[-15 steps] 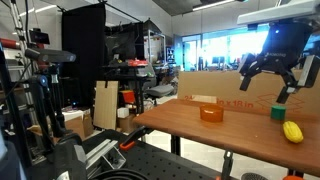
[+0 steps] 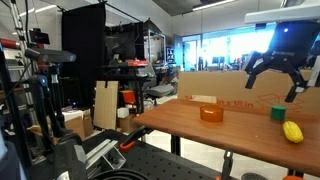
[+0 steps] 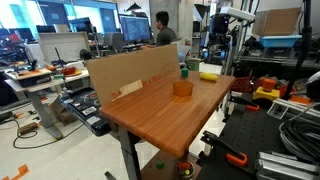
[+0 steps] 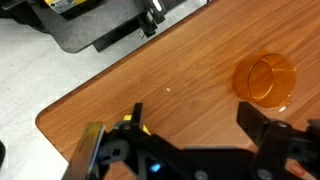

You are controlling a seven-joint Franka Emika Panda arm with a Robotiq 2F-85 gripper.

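My gripper [image 2: 270, 91] hangs open above the right end of the table, its fingers wide apart and nothing between them. Below and a little right of it in exterior view 1, a yellow object [image 2: 292, 131] lies on the tabletop. A green cup [image 2: 278, 112] stands behind that object. Further left sits an orange bowl [image 2: 211, 113]. The wrist view has the orange bowl [image 4: 265, 80] at the right, empty inside and clear of my fingers. Only small bits of the yellow object [image 4: 146, 130] show there, the rest being hidden by the gripper.
The wooden table [image 2: 190, 125] is mostly bare between the bowl and the yellow object. A cardboard panel [image 3: 145, 75] stands upright along one side of it. In exterior view 2 a person [image 3: 165, 30] sits beyond the panel.
Over the last second my gripper has shifted slightly to the right in exterior view 1, staying open. The bowl, cup and yellow object have not moved.
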